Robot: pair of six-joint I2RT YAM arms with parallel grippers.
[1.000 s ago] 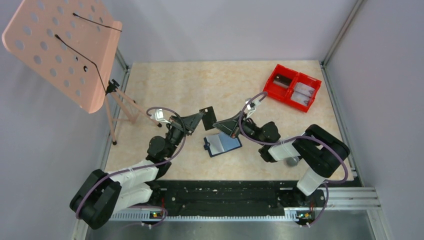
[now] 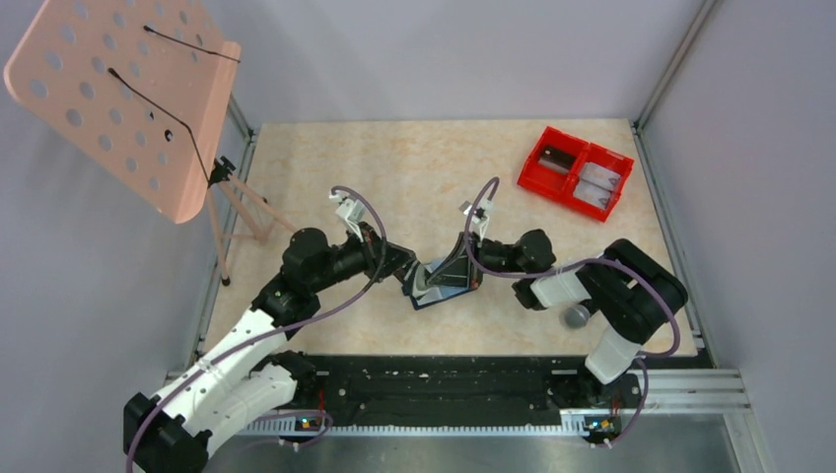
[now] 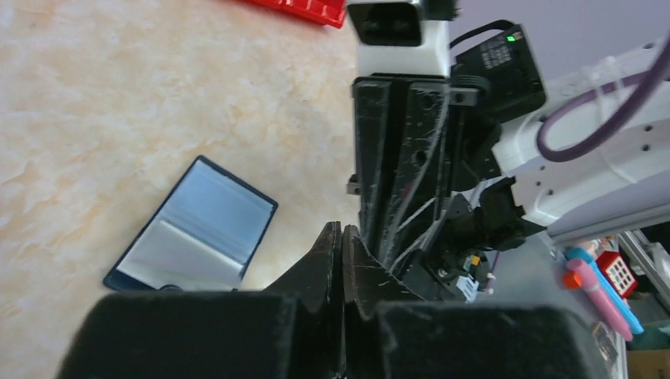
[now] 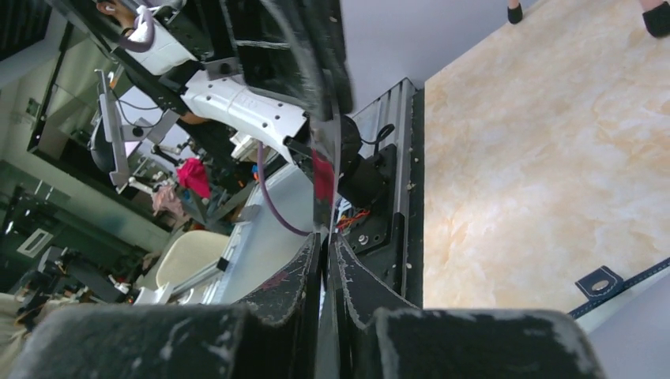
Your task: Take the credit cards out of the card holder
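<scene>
On the table lies the open card holder [image 2: 449, 293], dark-rimmed with pale blue and whitish halves; its flat inside [image 3: 221, 201] shows in the left wrist view. My left gripper is shut, with nothing clear between its fingertips. Close against it, over the holder, is my right gripper [image 2: 430, 283], its fingertips nearly together with a narrow gap. A thin dark card [image 4: 324, 174], seen edge-on with a reddish patch, rises above the right fingertips toward the left gripper. Whether the right fingers grip it is unclear. Both arms hide much of the card from above.
A red divided box [image 2: 577, 169] at the back right holds a dark item and pale cards. A pinkish perforated stand [image 2: 128, 94] rises at the left. The back middle of the table is clear.
A dark card stood plainly between the two grippers earlier. My left gripper has since moved right and slightly down, up to the right one, and the card is now mostly hidden from above.
</scene>
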